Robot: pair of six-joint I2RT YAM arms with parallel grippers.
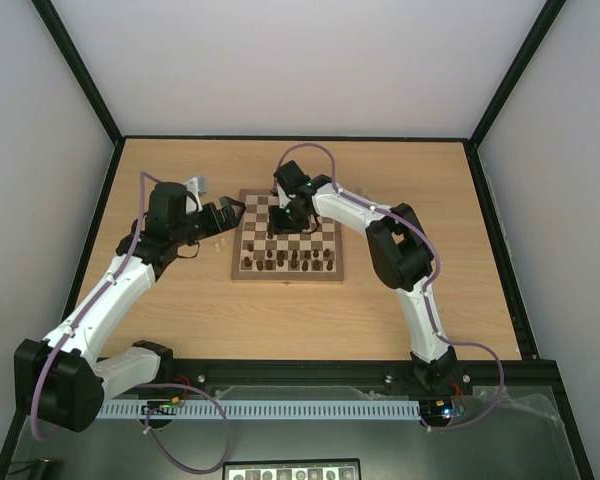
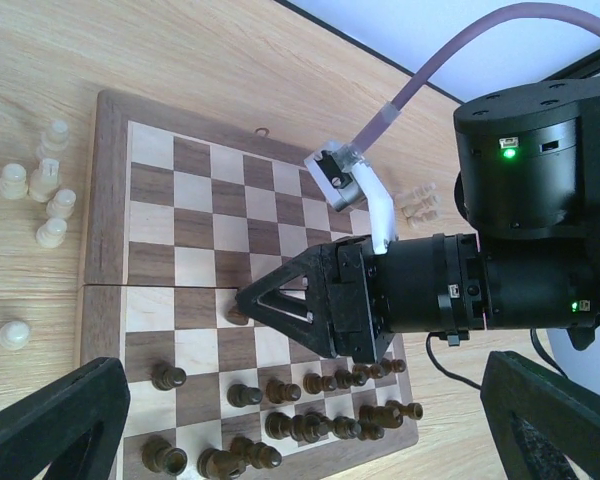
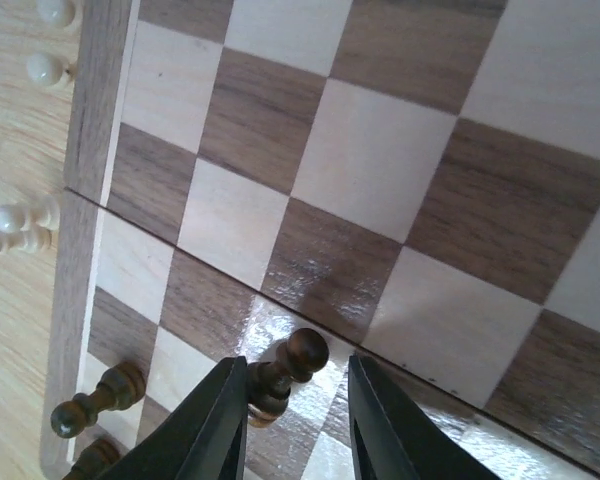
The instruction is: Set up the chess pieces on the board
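The wooden chessboard (image 1: 288,275) lies mid-table, with several dark pieces (image 2: 305,427) standing in rows along its near side. A lone dark pawn (image 3: 270,388) is on the board farther in. My right gripper is low over it, its fingers apart on either side; the pawn sits close to the left finger (image 3: 218,410), with a gap to the other. In the left wrist view, the fingertips of the right arm partly cover this pawn (image 2: 237,316). My left gripper (image 1: 240,207) hangs open and empty at the board's left edge.
Several white pieces (image 2: 50,232) stand on the table left of the board, and another pale cluster (image 2: 418,205) is beyond its right side. The board's far half looks bare of pieces. Both arms are close together over the board.
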